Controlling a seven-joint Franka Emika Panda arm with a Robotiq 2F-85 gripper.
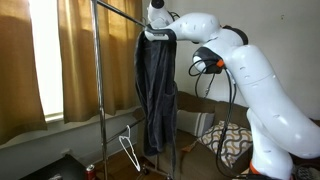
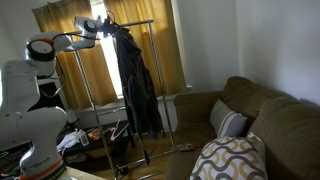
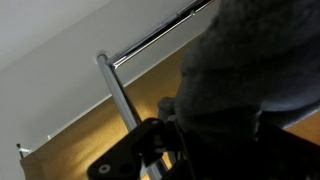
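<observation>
A dark grey garment hangs in long folds by the clothes rack, near its top rail. My gripper is at the garment's upper end, high beside the rail, and is shut on the cloth. In the wrist view the bunched garment fills the right side and covers much of the fingers, so the exact grip is hidden. The rack's chrome corner shows to the left of the cloth. Whether the garment rests on the rail cannot be made out.
A white hanger hangs low by the rack. Orange curtains and a window are behind. A brown sofa with patterned cushions stands at the right. A red can is near the rack's foot.
</observation>
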